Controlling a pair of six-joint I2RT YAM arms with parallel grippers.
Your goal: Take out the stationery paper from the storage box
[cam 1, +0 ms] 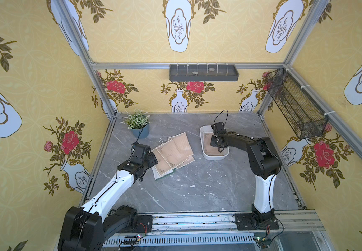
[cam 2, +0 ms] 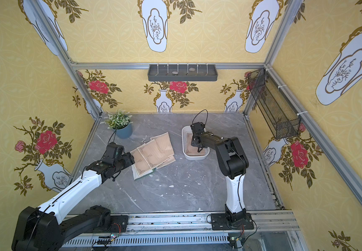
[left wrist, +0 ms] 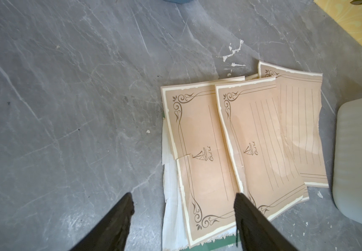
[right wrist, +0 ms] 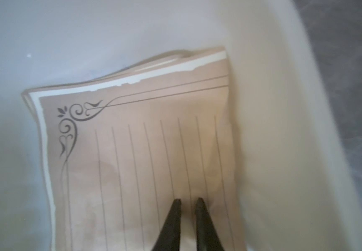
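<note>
A white storage box point(cam 1: 206, 156) holds stacked beige stationery paper point(right wrist: 139, 175), lined and printed with a corner ornament. My right gripper is inside the box over the paper, its dark fingertips a small gap apart; whether they touch the sheet is unclear. My left gripper stands open above several loose sheets point(left wrist: 256, 138) spread on the table left of the box, with nothing in its grasp.
A potted plant point(cam 1: 141, 129) stands at the back left. A wire basket point(cam 1: 298, 104) hangs on the right wall and a grey tray point(cam 1: 204, 77) on the back wall. The front table is clear.
</note>
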